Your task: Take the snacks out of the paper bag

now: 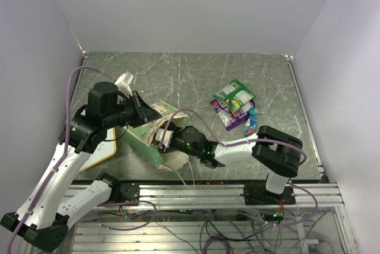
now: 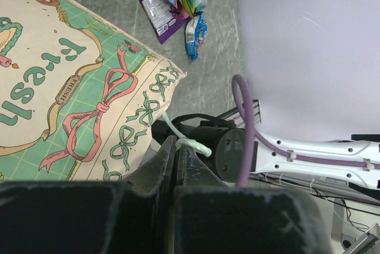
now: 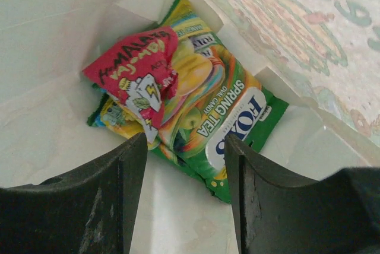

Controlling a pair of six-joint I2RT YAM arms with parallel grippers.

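The paper bag (image 1: 142,138) lies tipped open toward the right. My left gripper is above it, shut on the bag's pale cord handle (image 2: 196,146). My right gripper reaches into the bag's mouth, its fingers parted with nothing held between them. Inside, just beyond those fingertips, a green Foxs spring tea candy bag (image 3: 237,117) lies with a red packet (image 3: 133,70) on top and another colourful packet partly hidden underneath.
Several snack packets (image 1: 234,97) lie in a pile on the grey table at the right. A yellow-edged white board (image 1: 98,153) lies at the left. The table's back is clear.
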